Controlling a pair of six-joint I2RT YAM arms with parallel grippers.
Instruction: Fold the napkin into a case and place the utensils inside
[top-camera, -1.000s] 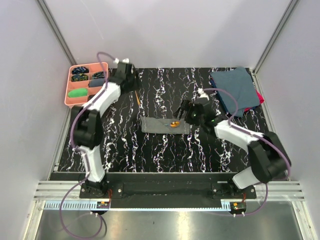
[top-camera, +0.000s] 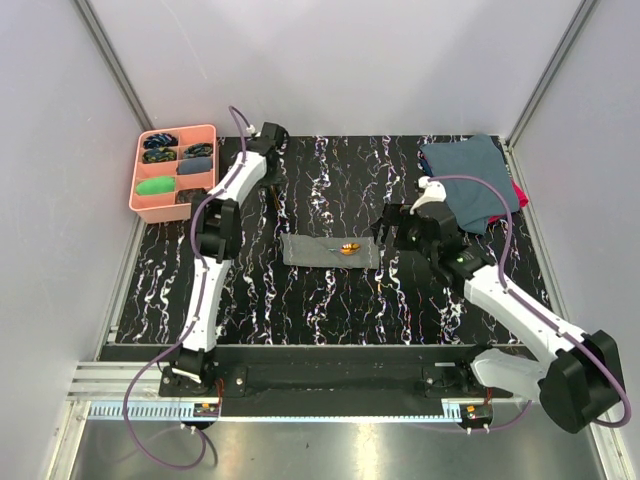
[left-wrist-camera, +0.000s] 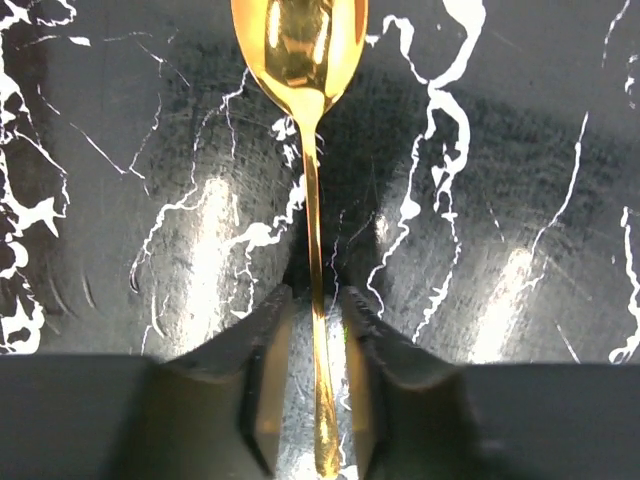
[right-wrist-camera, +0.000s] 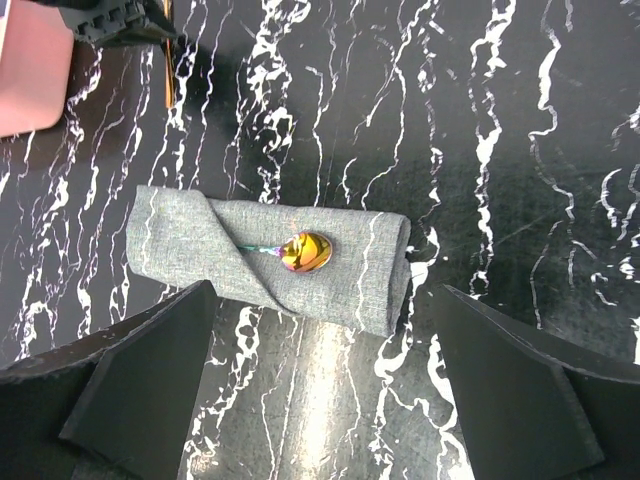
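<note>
In the left wrist view a gold spoon (left-wrist-camera: 305, 55) lies on the black marbled table, its thin handle between the fingers of my left gripper, which is part open around it. In the top view this gripper is beside the orange organizer. The grey napkin (top-camera: 305, 252), folded into a long strip, lies mid-table with an iridescent spoon (right-wrist-camera: 306, 252) on it, its handle partly tucked under a fold. My right gripper stands open to the right of the napkin, nothing between its fingers.
The orange organizer (top-camera: 155, 207) with cloths in compartments is at back left. A blue cloth (top-camera: 470, 170) over a red one lies at back right. The table's middle back and front are clear.
My left arm has moved to the spoon beside the organizer and straightened. My right arm has drawn back to the right, away from the napkin.
</note>
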